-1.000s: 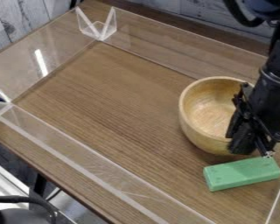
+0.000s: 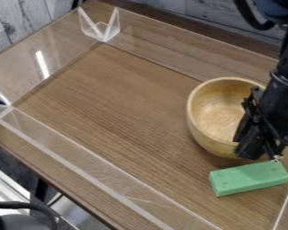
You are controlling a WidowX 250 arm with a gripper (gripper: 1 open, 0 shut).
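Note:
A yellow wooden bowl (image 2: 211,112) stands on the right of the wooden table. My black gripper (image 2: 252,140) is over its right side, low at the near rim; it looks closed on the bowl, though the fingertips are partly hidden by the gripper's body. A green rectangular block (image 2: 248,179) lies just in front of the bowl, below the gripper.
Clear acrylic edges (image 2: 75,167) run along the left and front of the table (image 2: 111,99), and a clear bracket (image 2: 100,27) stands at the back. The middle and left of the table are free. A black cable hangs at the upper right.
The bowl and my gripper have shifted very slightly to the right. The green block has stayed in place.

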